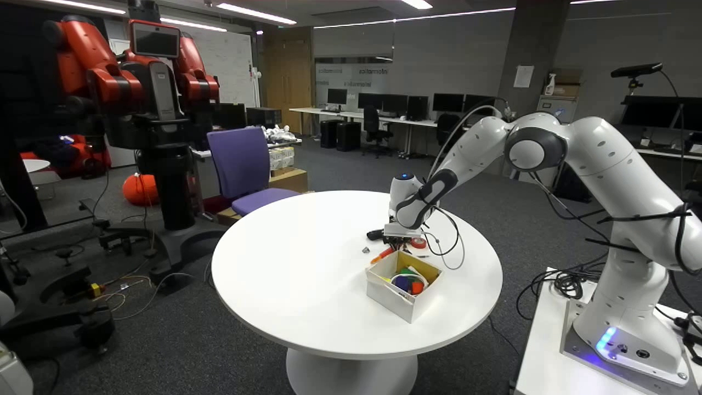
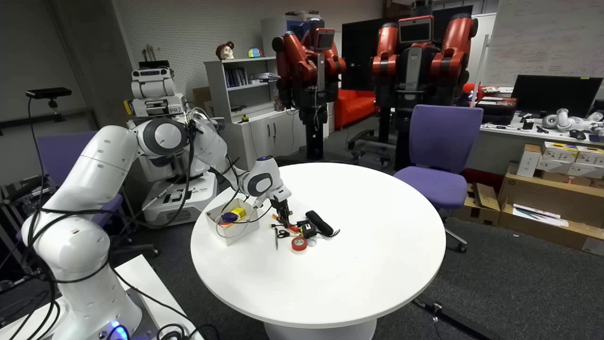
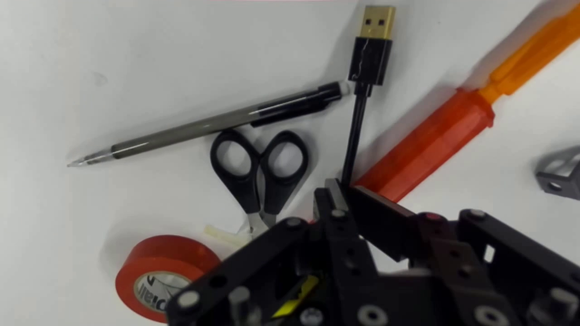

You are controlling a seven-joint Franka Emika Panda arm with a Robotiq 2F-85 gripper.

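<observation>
In the wrist view my gripper is shut on a black USB cable [image 3: 354, 133], just behind its gold-tipped plug [image 3: 375, 46]. The plug points away from the fingers. Close beside the fingertips lies a red and orange screwdriver-like tool [image 3: 429, 144]; its near end passes behind them. On the other side are black-handled scissors [image 3: 261, 171], a mechanical pencil [image 3: 212, 127] and a roll of red tape [image 3: 166, 277]. The rest of the cable is hidden by the gripper. In exterior view 2 the gripper [image 2: 284, 218] reaches down among these objects.
An open white box [image 1: 395, 296] with colourful items stands close to the gripper. A black tape measure [image 2: 307, 229] and a dark cylindrical object [image 2: 320, 223] lie beside it. A grey bracket [image 3: 563, 176] is at the right in the wrist view. Much of the round table [image 1: 296, 263] is bare.
</observation>
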